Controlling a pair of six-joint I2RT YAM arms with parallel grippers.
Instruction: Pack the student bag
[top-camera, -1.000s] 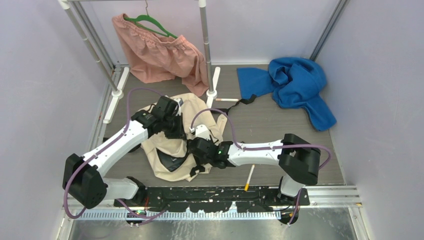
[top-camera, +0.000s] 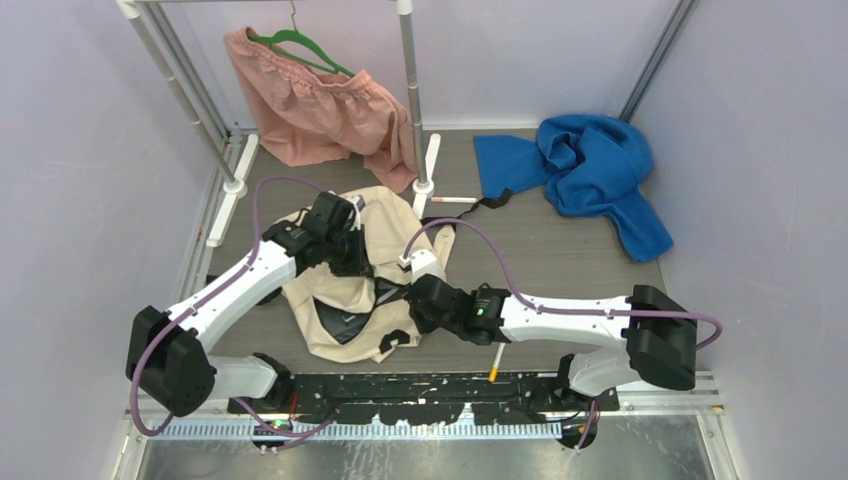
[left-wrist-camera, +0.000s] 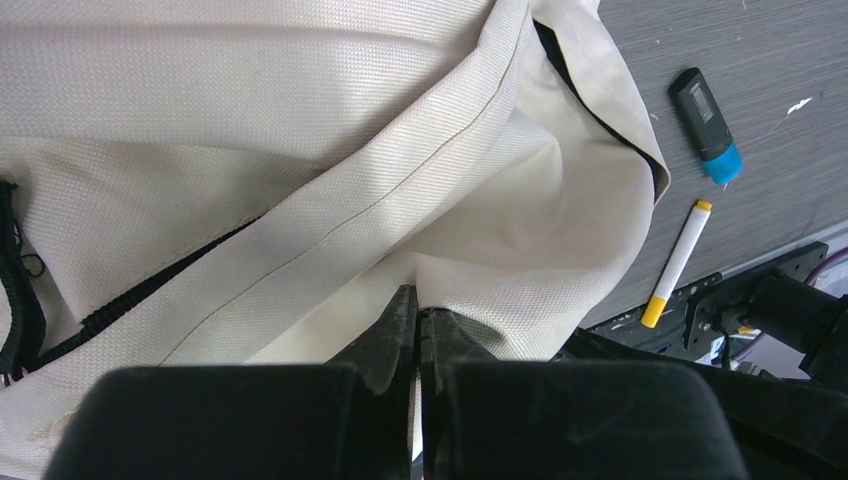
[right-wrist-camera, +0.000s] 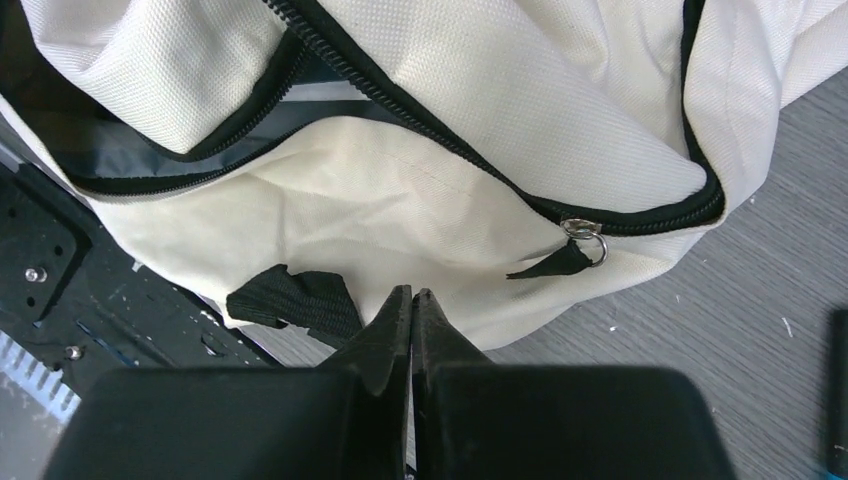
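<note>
The cream bag (top-camera: 335, 340) lies rumpled on the floor, its black zipper open on a dark compartment, seen also in the right wrist view (right-wrist-camera: 430, 200). My left gripper (top-camera: 355, 268) is shut on or against the bag; in the left wrist view (left-wrist-camera: 418, 310) cream fabric lies at its fingertips, and I cannot see whether any is between them. My right gripper is over the bag's front, beside a black strap (right-wrist-camera: 295, 300) and a zipper pull (right-wrist-camera: 580, 240), its fingers close together with nothing visible between them.
Markers (left-wrist-camera: 680, 255) and a black-and-blue stick (left-wrist-camera: 700, 120) lie right of the bag. A blue cloth (top-camera: 590, 170) lies at the back right, with clear floor before it. Pink shorts (top-camera: 310, 100) hang on a rack at the back left.
My right gripper and arm have moved to the right, uncovering more of the bag's dark opening. The left arm is essentially unmoved.
</note>
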